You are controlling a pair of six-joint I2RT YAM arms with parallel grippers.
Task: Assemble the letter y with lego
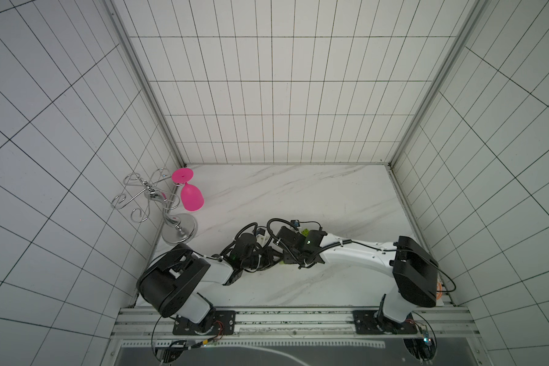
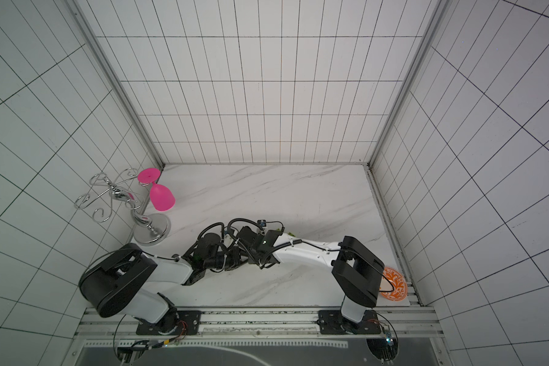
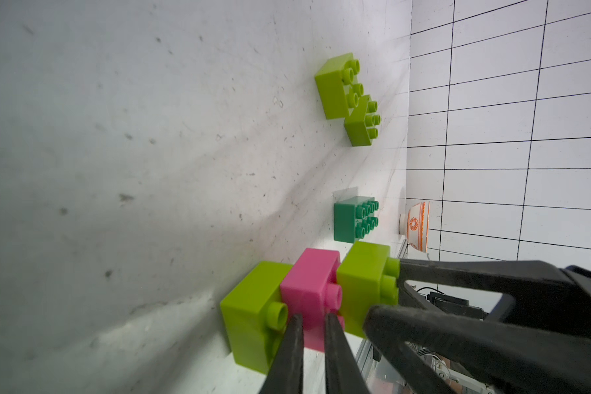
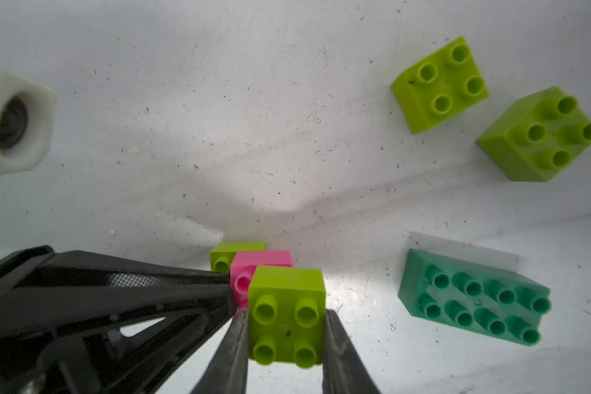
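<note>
Both grippers meet low over the table. My right gripper is shut on a lime brick (image 4: pixel 290 283), its fingers on two opposite sides. Directly against it sits a pink brick (image 3: pixel 308 282), with another lime brick (image 3: pixel 252 315) on the pink one's other side; the three form a stepped row. From the left, my left gripper's nearly shut fingertips are against the pink brick. Whether the right-held brick is fully seated on the pink one, I cannot tell. In the top left view the arms hide these bricks.
Two loose lime bricks (image 4: pixel 440 85) lie on the table, along with a long teal brick (image 4: pixel 476 295). A metal stand (image 1: pixel 178 228) with a pink goblet (image 1: pixel 192 196) is at left. An orange bowl (image 2: pixel 394 283) sits at right. The back is clear.
</note>
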